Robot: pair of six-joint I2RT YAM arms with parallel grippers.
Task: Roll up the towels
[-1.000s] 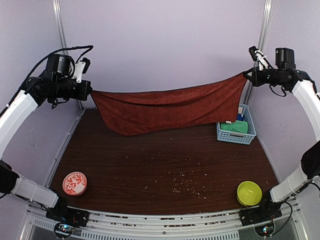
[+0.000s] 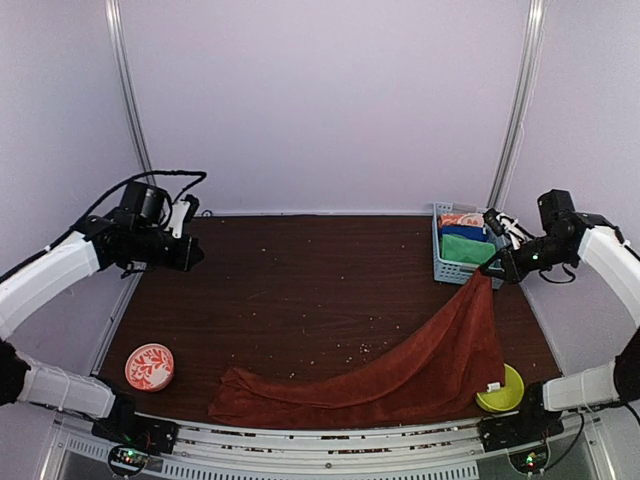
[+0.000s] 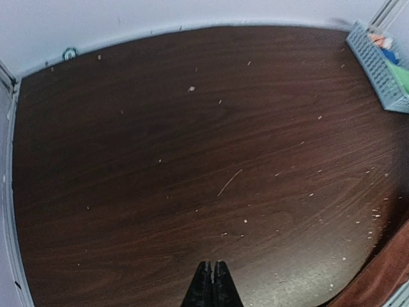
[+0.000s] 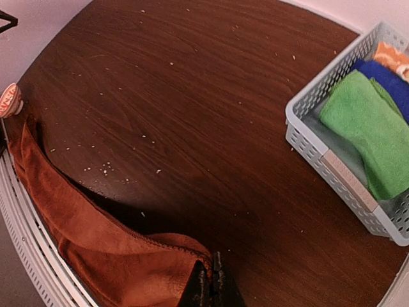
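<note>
The rust-red towel (image 2: 350, 390) stretches along the front of the table, low at the left and raised at its right end, where my right gripper (image 2: 485, 268) is shut on its corner; in the right wrist view the fingertips (image 4: 217, 268) pinch it. My left gripper (image 2: 190, 258) hangs over the left of the table, shut, with nothing seen between its fingertips in the left wrist view; the towel lies to its lower right, apart from it.
A blue-grey basket (image 2: 446, 264) holding folded towels stands at the back right. A red-patterned bowl (image 2: 149, 367) is at the front left, a yellow bowl (image 2: 500, 398) at the front right, partly behind the towel. The middle and back of the table (image 2: 300, 280) are otherwise clear.
The towel, earlier hung between both grippers, has come down toward the table's front. Its left end has left my left gripper. Both arms have moved, the right one lower and toward the front.
</note>
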